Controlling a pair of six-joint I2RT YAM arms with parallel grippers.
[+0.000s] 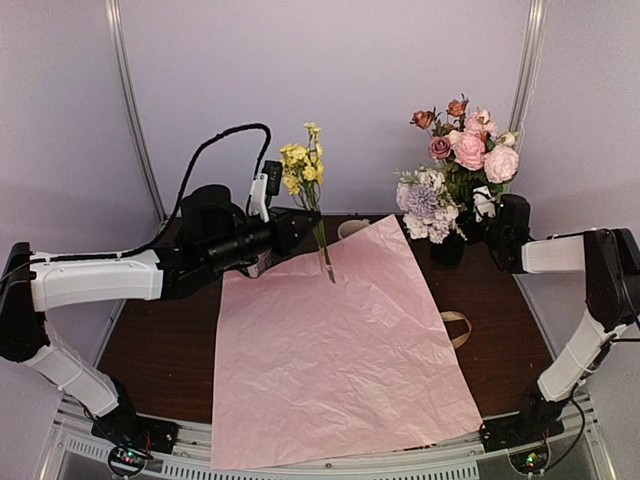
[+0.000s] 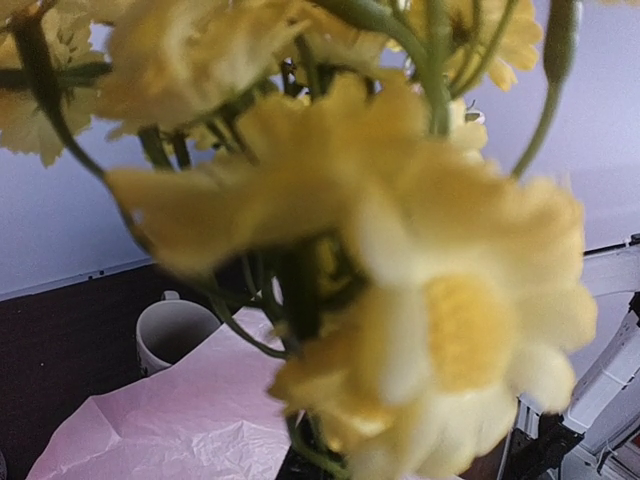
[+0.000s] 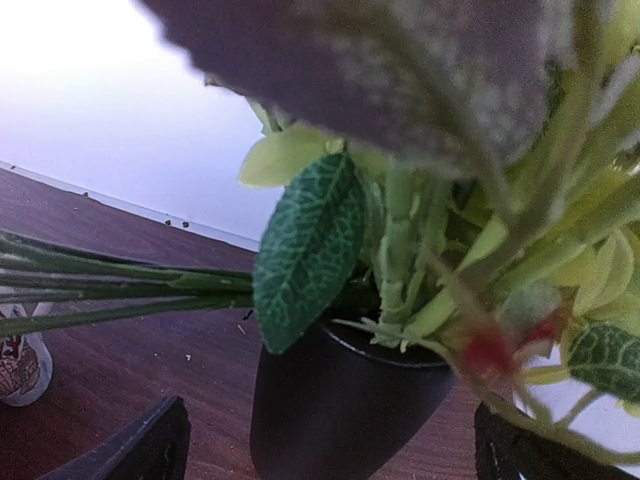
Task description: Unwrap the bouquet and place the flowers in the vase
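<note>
Yellow flowers (image 1: 303, 170) stand nearly upright in the top view, their stems in my left gripper (image 1: 308, 220), which is shut on them. The stem ends hang over the top of the pink paper. Yellow blooms (image 2: 440, 330) fill the left wrist view and hide that gripper's fingers. At the right back is the black vase (image 3: 335, 410), holding pink roses (image 1: 468, 150) and pale purple-white flowers (image 1: 428, 205). My right gripper is open beside the vase, its dark fingers (image 3: 155, 445) spread wide at the bottom of its view, with the vase beyond.
Pink paper (image 1: 340, 350) covers most of the table's middle. A pale mug (image 2: 175, 335) stands behind its top edge. A tan ribbon loop (image 1: 457, 328) lies at the paper's right side. Bare dark table shows on the left and right.
</note>
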